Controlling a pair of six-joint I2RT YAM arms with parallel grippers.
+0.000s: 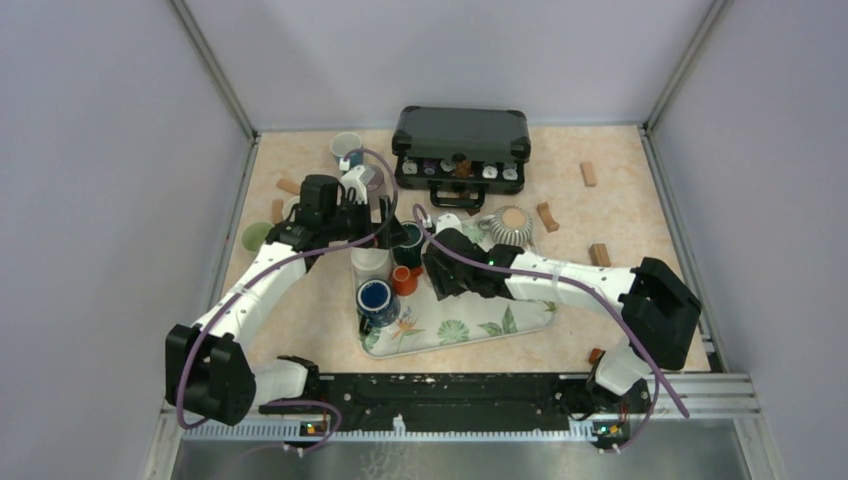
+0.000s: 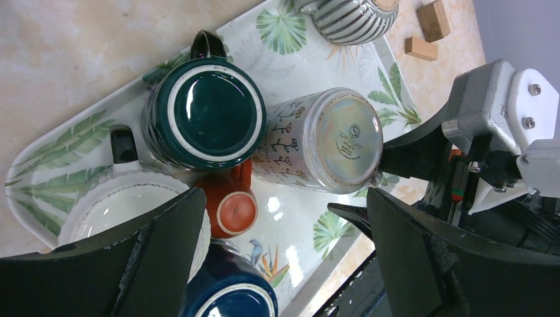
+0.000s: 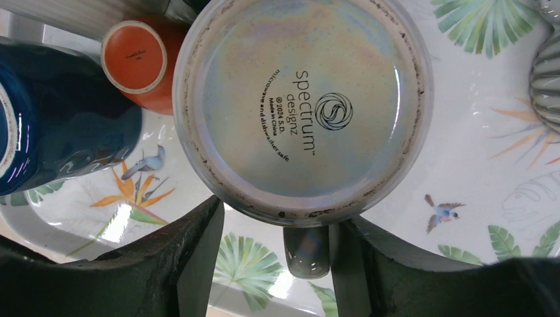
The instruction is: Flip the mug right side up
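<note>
An upside-down mug with a leafy print [image 2: 284, 145] and a "spectrum designz" base [image 3: 300, 99] stands on the floral tray [image 1: 470, 330]. My right gripper is open right at it, with the handle [image 3: 305, 254] between its fingers. In the top view that arm covers most of the mug. My left gripper is open above the tray's left part, over other mugs.
Crowded beside it are a green mug [image 2: 211, 112], orange cup [image 2: 234, 211], white mug [image 2: 125, 205] and navy mug [image 1: 376, 297]. A striped pot [image 1: 510, 225], black case [image 1: 460, 130] and wooden blocks [image 1: 600, 255] lie around.
</note>
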